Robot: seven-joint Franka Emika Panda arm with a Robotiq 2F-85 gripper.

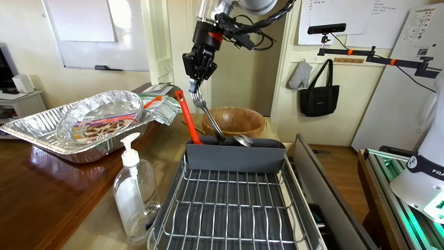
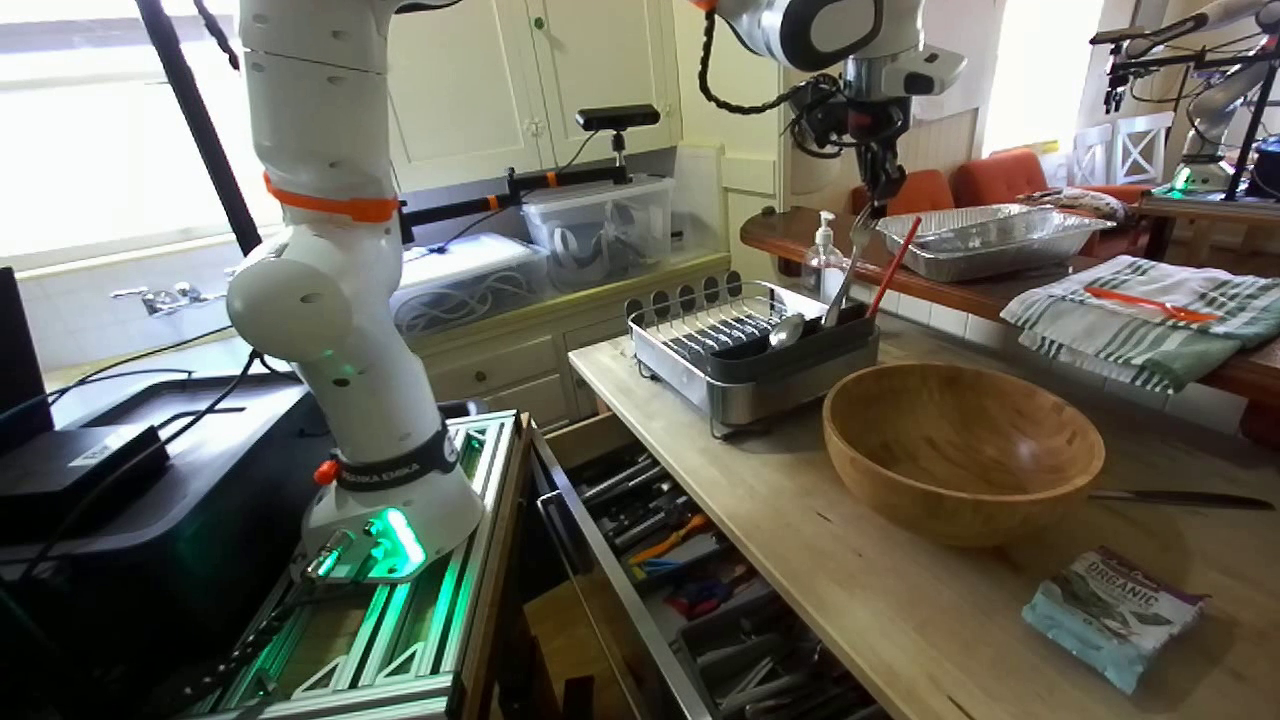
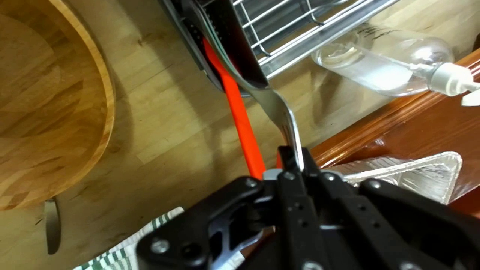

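My gripper (image 1: 194, 88) is shut on the tined end of a silver fork (image 1: 208, 114) above the utensil holder (image 1: 235, 158). The fork slants, its handle end still down inside the grey holder at the rack's far end. In the wrist view the fork (image 3: 274, 105) runs from the holder up to the gripper, its tines at the fingertips. A red-handled utensil (image 1: 188, 118) leans in the same holder, left of the fork. To the right of the fork rests a spoon (image 1: 243, 140). In exterior view 2 the gripper (image 2: 879, 202) hangs over the holder.
A wooden bowl (image 2: 960, 456) stands on the counter close to the dish rack (image 2: 744, 360), with a knife (image 2: 1182, 498) by it. The pump bottle (image 1: 136, 200) and foil tray (image 1: 79, 125) are at the left. An open drawer (image 2: 672, 552) lies below the counter edge.
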